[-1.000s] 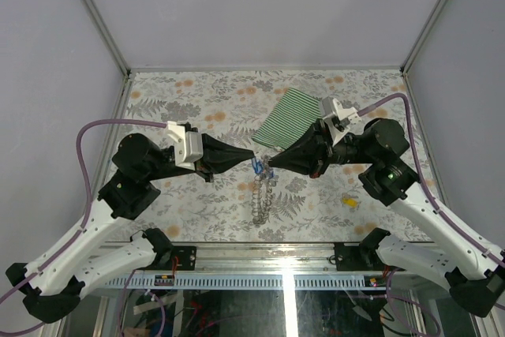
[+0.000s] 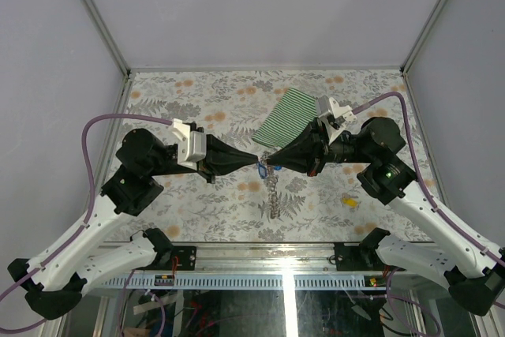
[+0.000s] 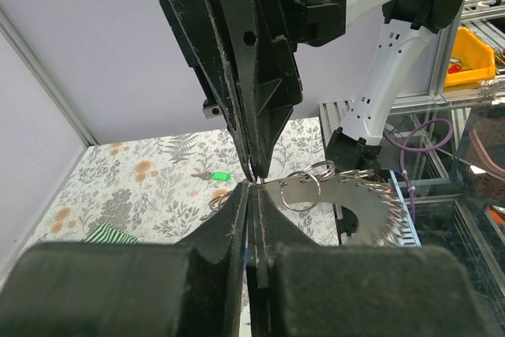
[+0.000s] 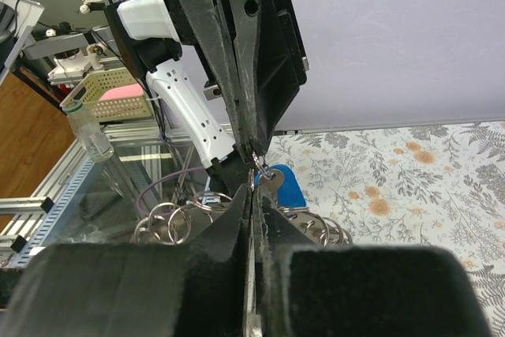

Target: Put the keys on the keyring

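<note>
My left gripper (image 2: pixel 257 162) and right gripper (image 2: pixel 269 162) meet almost tip to tip above the table, both shut. Between them hang a blue-headed key (image 4: pixel 292 189) and a silver key (image 4: pixel 272 182), close under the left fingertips in the right wrist view. A small metal loop (image 4: pixel 259 162) shows at those tips. A thin piece of the metal keyring stands in the right tips. Its linked rings (image 2: pixel 273 204) dangle below the grippers in the top view; one large ring (image 3: pixel 302 195) shows in the left wrist view. Exactly which loops are threaded together cannot be told.
A green-striped cloth (image 2: pixel 289 118) lies behind the grippers. On the floral table are a yellow-headed key (image 2: pixel 349 202) to the right and a green-headed key (image 3: pixel 220 176). Most of the table around them is bare; walls enclose the back and sides.
The left gripper has come slightly right, closing the gap to the right one. The dangling rings have swung to the right and now hang in a narrower bundle. The right arm has barely moved.
</note>
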